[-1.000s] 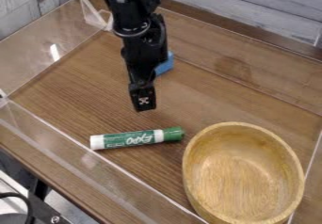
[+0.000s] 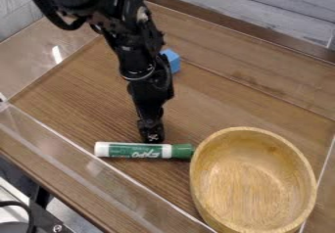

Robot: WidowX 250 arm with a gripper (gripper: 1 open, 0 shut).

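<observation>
My black gripper (image 2: pixel 152 127) is lowered close above the green and white tube (image 2: pixel 137 151), which lies crosswise on the wooden table near the front. The gripper is open; its fingertips are dark and small, and whether they touch the tube is unclear. A round, light-brown wooden bowl (image 2: pixel 252 178) stands to the right of the tube.
A blue object (image 2: pixel 171 59) sits behind the arm, partly hidden by it. The wooden table (image 2: pixel 262 90) is clear at the back right and on the left. A clear edge runs along the left and front, with a dark cable at the lower left.
My gripper has moved down and toward the front, closer to the green tube. The tube has turned slightly, and the bowl has stayed in place.
</observation>
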